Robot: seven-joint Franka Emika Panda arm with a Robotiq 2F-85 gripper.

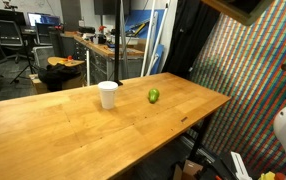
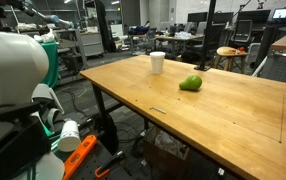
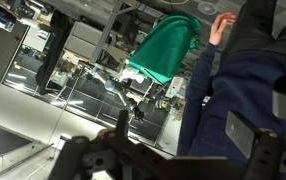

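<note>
A white cup [image 1: 108, 94] stands upright on the wooden table [image 1: 58, 135]. To its right in exterior view 1 lies a green object [image 1: 153, 96], perhaps a fruit or vegetable. Exterior view 2 shows both the cup [image 2: 157, 63] and the green object [image 2: 191, 83], well apart. My gripper appears only in the wrist view, open, its dark fingers [image 3: 120, 128] spread wide. Nothing is held between them. The wrist view contains neither the cup nor the green object, and the gripper is away from both.
Much of the tabletop is bare. In the wrist view, a person in dark clothing [image 3: 218, 95] is close beyond the fingers, with green cloth [image 3: 165, 50] nearby. A white arm part [image 2: 18, 75] fills the left of exterior view 2. Chairs and desks stand behind the table.
</note>
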